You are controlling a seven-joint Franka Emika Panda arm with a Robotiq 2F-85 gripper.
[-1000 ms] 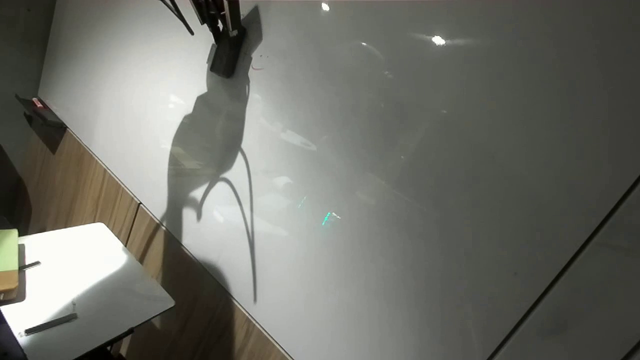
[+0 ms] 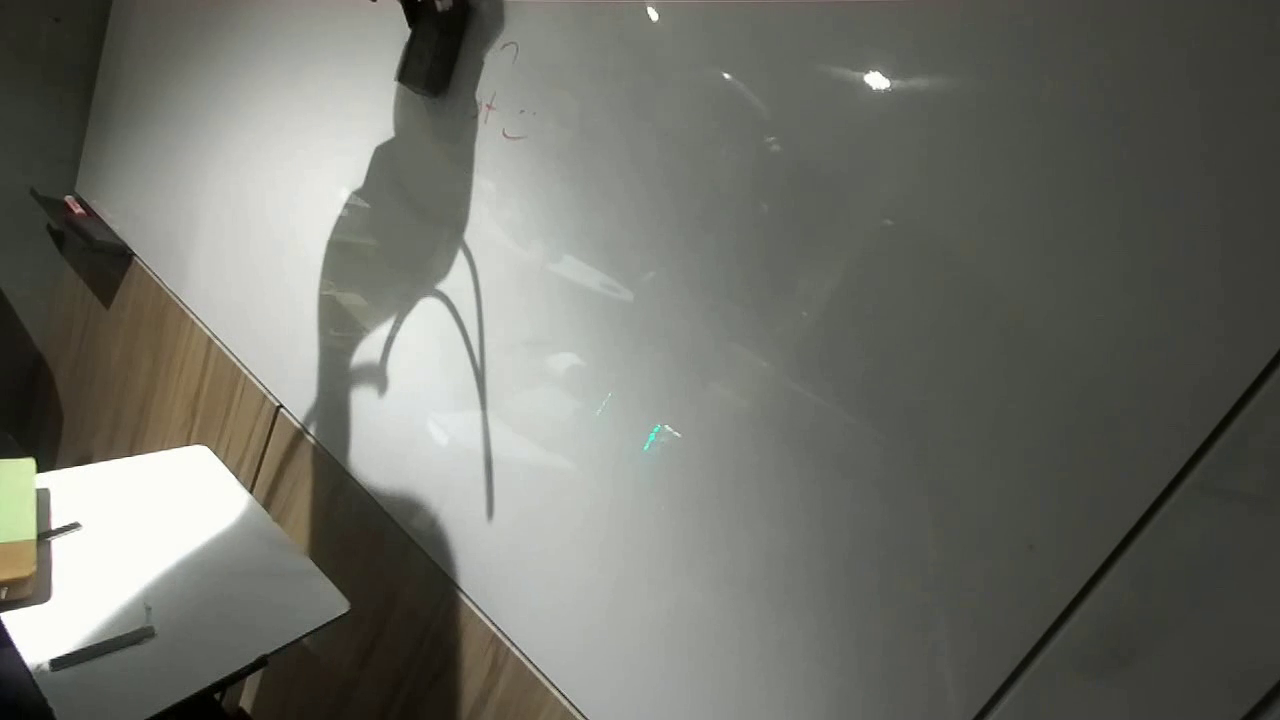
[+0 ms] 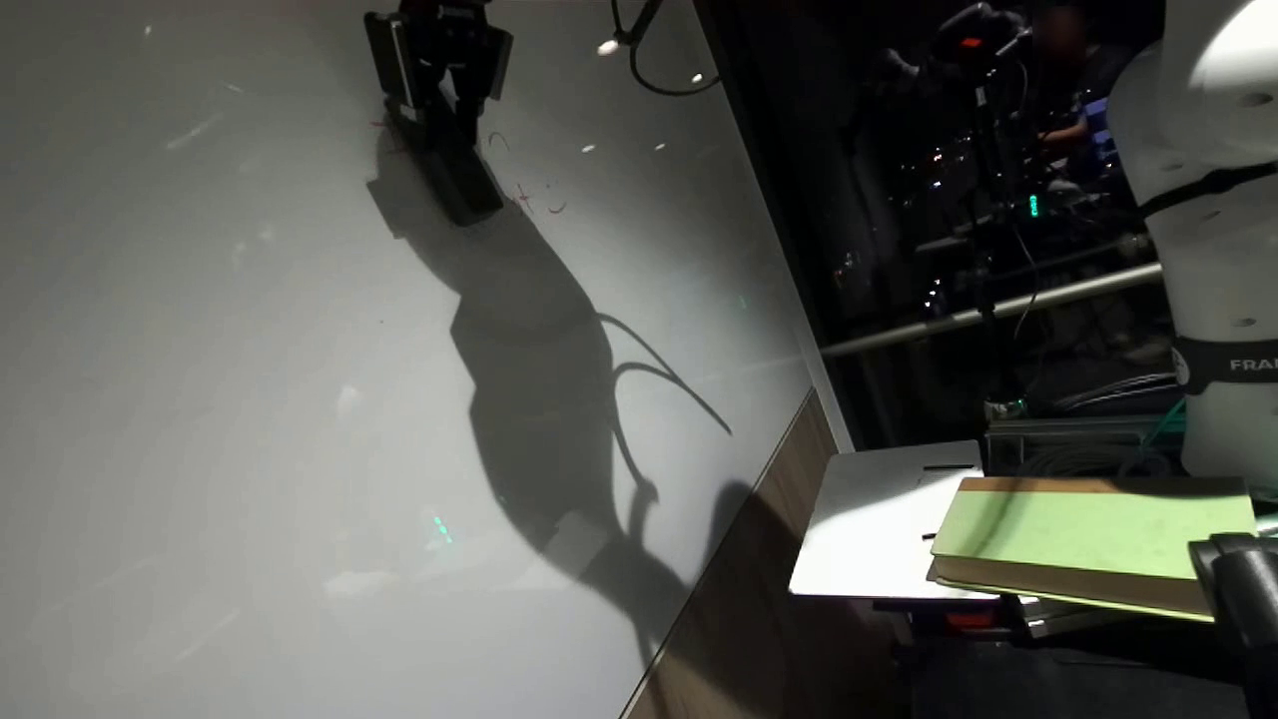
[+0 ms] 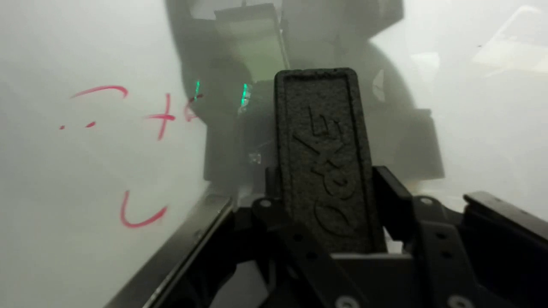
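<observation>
A black whiteboard eraser [image 4: 323,154] with embossed lettering is held lengthwise between my fingers, and my gripper is shut on it. The whiteboard [image 2: 780,504] fills most of both exterior views. Red marker strokes, among them a curved line [image 4: 144,218] and a plus-like mark [image 4: 163,117], lie left of the eraser in the wrist view. In exterior view 2 the gripper [image 3: 443,102] is at the top, with the eraser [image 3: 445,168] close to the board beside the red marks [image 3: 523,198]. Whether it touches the surface I cannot tell. Exterior view 1 shows just the eraser's end [image 2: 432,54].
A white table [image 2: 180,564] stands below the board, bearing a dark marker-like stick [image 2: 102,649] and a green block [image 3: 1090,527]. A small dark tray [image 2: 84,226] is fixed at the board's lower edge. Much of the board is bare.
In exterior view 1 the gripper and eraser have moved up and slightly left, partly out of frame. More red marks are uncovered there, and the arm's shadow has shifted likewise.
</observation>
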